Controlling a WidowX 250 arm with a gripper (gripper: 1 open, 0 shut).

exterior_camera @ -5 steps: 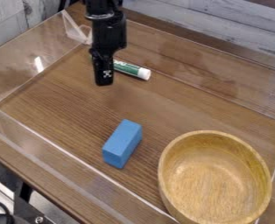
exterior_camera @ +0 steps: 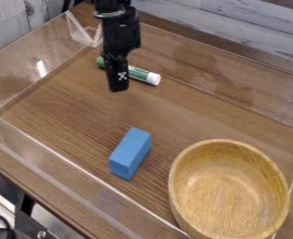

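Note:
The black gripper (exterior_camera: pixel 119 82) hangs over the wooden table at the upper left, its tip just in front of a white-and-green marker (exterior_camera: pixel 142 75) lying on the table. The tip looks shut, with nothing visible between the fingers, though it is small in this view. A blue block (exterior_camera: pixel 131 152) lies toward the front, left of a round wooden bowl at the lower right.
The middle and upper right of the wooden table (exterior_camera: pixel 217 103) are clear. The table's left edge runs along the lower left, with cables below it.
The gripper has shifted slightly to the right and down over the last second. The marker, block and bowl have not visibly moved.

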